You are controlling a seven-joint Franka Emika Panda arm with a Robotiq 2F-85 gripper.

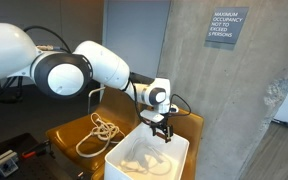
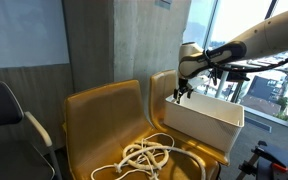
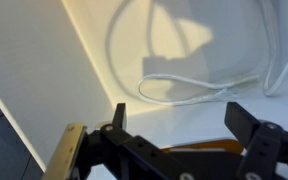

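Note:
A white box stands on the tan chairs, with a thin white cord lying looped on its floor in the wrist view. Over the box's opening hangs my gripper, pointing down. In the wrist view the gripper has its two dark fingers wide apart, and nothing sits between them. The cord lies beneath and beyond the fingertips, apart from them. A thicker cream rope is heaped on the chair seat beside the box.
Tan chairs stand in a row along the concrete wall, with a black chair at the far left of exterior view 2. The box walls rise close around the gripper's working space.

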